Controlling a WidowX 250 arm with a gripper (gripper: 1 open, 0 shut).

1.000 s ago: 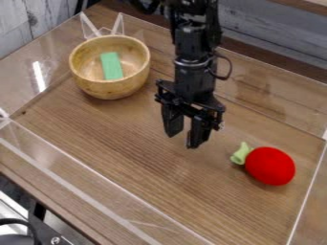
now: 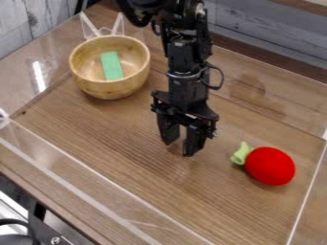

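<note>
The black gripper (image 2: 181,134) hangs over the middle of the wooden table (image 2: 115,172), its fingers pointing down and slightly apart, with no object visible between them. A red tomato-like object (image 2: 270,167) with a pale green top lies to its right, apart from it. At the upper left a yellow bowl (image 2: 134,77) holds a green block (image 2: 110,64).
The table's left edge runs diagonally beside a dark area at the lower left. The front and left middle of the table are bare, as is the back right.
The gripper has shifted slightly. The bowl and red object are unmoved.
</note>
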